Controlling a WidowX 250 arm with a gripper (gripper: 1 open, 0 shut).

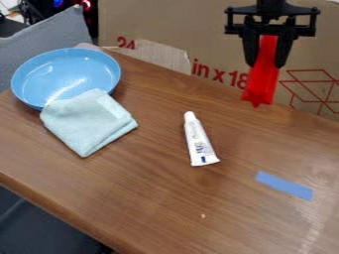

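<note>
My gripper [269, 40] is at the top right, shut on a red object [263, 74] that hangs upright below it, above the back right of the wooden table in front of cardboard. On the table a white tube [199, 139] lies near the middle, and a folded pale cloth [89, 122] lies at the left, beside a blue bowl [66, 74].
A short blue strip [283, 186] is on the table at the right. Cardboard [172, 25] stands along the back, and a grey item [34, 45] is at the back left. The front middle of the table is clear.
</note>
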